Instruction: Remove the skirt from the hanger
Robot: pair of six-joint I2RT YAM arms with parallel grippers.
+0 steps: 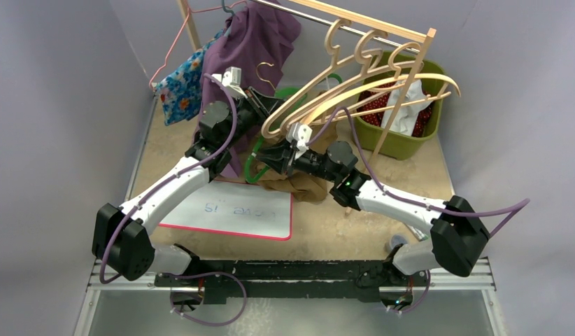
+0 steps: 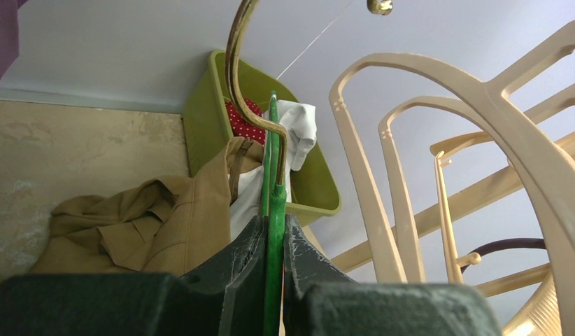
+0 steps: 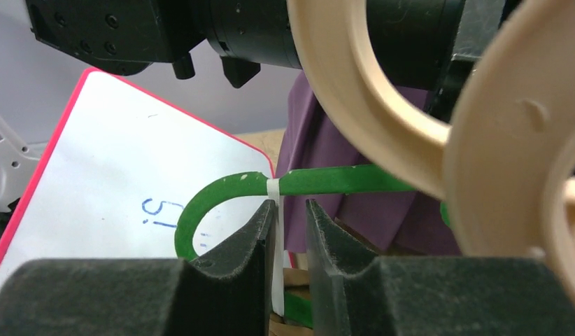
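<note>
The green hanger (image 1: pixel 249 168) with a gold hook (image 2: pixel 236 63) is held up over the table. My left gripper is shut on this hanger just below the hook. Brown cloth, the skirt (image 2: pixel 180 224), hangs and spreads underneath, partly lying on the table. In the right wrist view a white loop (image 3: pixel 273 187) circles the hanger's green arm near its curved end, its strip running down. My right gripper is part open there, the strip between its fingers close to the left one. Whether the loop's lower end joins the skirt cannot be seen.
Empty wooden hangers (image 1: pixel 341 93) slant from the rack over both grippers, very close to the right one. Purple cloth (image 1: pixel 253 45) hangs behind the left arm. A whiteboard (image 1: pixel 232 210) lies in front; a green bin (image 1: pixel 400 145) stands back right.
</note>
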